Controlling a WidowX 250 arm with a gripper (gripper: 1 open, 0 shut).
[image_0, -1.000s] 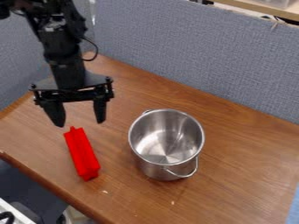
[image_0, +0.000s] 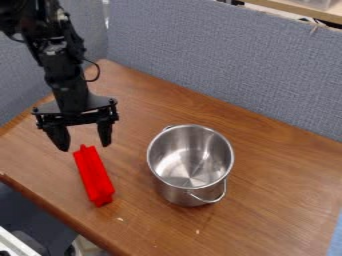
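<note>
My black gripper (image_0: 83, 135) hangs at the left, above and just behind a red oblong block (image_0: 95, 175), with its fingers spread open and nothing between them. The red block lies lengthwise on the wooden table, near its front-left edge. A steel pot (image_0: 190, 160) with two wire handles stands upright to the right of the block, empty.
The wooden table (image_0: 274, 200) is clear at the right and behind the pot. Grey padded walls (image_0: 227, 70) line the back and left. The front-left table edge drops to a dark gap.
My gripper has moved a little to the left over the last second. The block and pot look unmoved.
</note>
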